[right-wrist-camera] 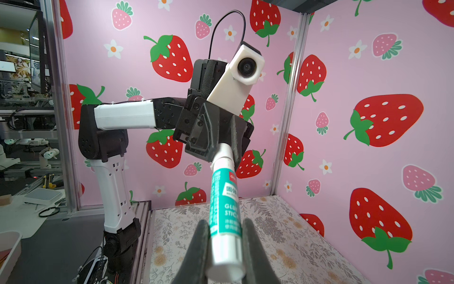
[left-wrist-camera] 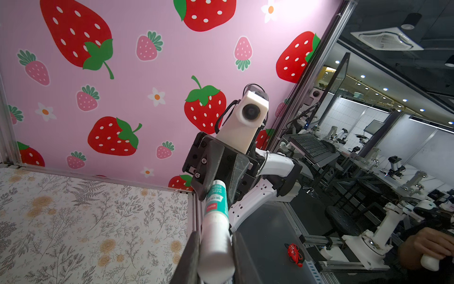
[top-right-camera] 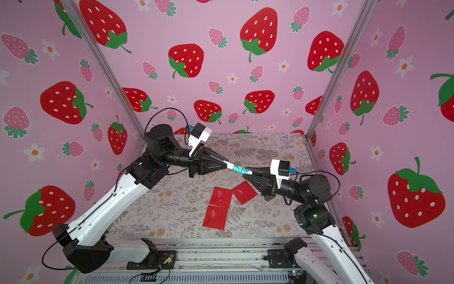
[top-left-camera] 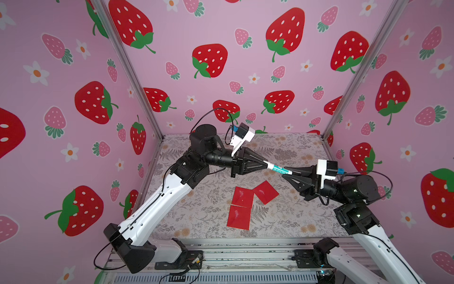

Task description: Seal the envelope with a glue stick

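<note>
A teal-and-white glue stick (top-left-camera: 279, 169) is stretched between my two grippers, up off the table. Its white cap end is pinched by my left gripper (top-left-camera: 267, 165), shut on it. From the other side my right gripper (top-left-camera: 290, 172) is shut on the base end of the teal body. In the right wrist view the glue stick (right-wrist-camera: 225, 208) shows its label, with the cap in place between the left fingers. Below lie red paper pieces: an upper one (top-left-camera: 243, 197), a lower one (top-left-camera: 238, 217) meeting it along a crease or edge, and a tilted one (top-left-camera: 266, 192). Which is an envelope, I cannot tell.
The floral-patterned table (top-left-camera: 198, 213) is clear around the red papers. Pink strawberry-print walls (top-left-camera: 255, 75) close in the back and both sides. Metal rails (top-left-camera: 246, 250) run along the front edge.
</note>
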